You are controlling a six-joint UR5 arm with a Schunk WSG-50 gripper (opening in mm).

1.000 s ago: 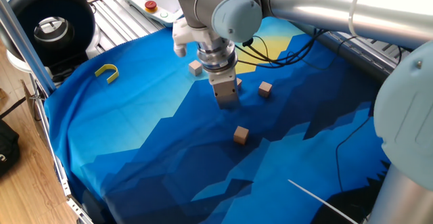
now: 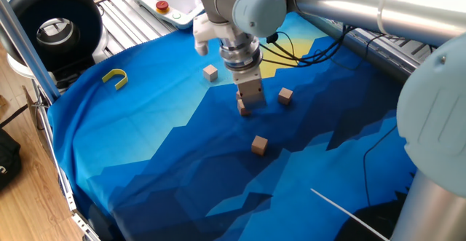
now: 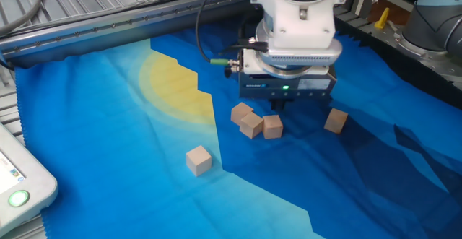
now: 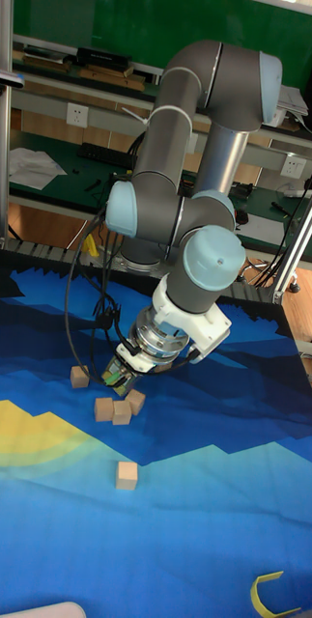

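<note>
Several small wooden cubes lie on the blue cloth (image 2: 167, 175). A pale one (image 3: 198, 160) stands alone on the light-blue part, and another (image 3: 336, 120) sits apart on the dark blue. Between them is a close group: one cube (image 3: 242, 112) at the back, one (image 3: 251, 125) in front of it, and a third (image 3: 272, 126) alongside. My gripper (image 3: 279, 105) points down just behind this group, with a short dark tip under its boxy housing. From view 1 the housing partly covers a cube (image 2: 242, 108). Its finger opening does not show clearly.
A yellow curved piece (image 2: 115, 78) lies near the cloth's edge. A teach pendant with a red button (image 2: 162, 6) stands beyond the cloth. Cables (image 2: 313, 57) hang beside the wrist. Much of the cloth's near side is free in view 1.
After staying nearly still, my gripper has shifted slightly right and up in view 1. A cube hidden a second ago now shows at its lower left; another, then visible at its right, is now covered.
</note>
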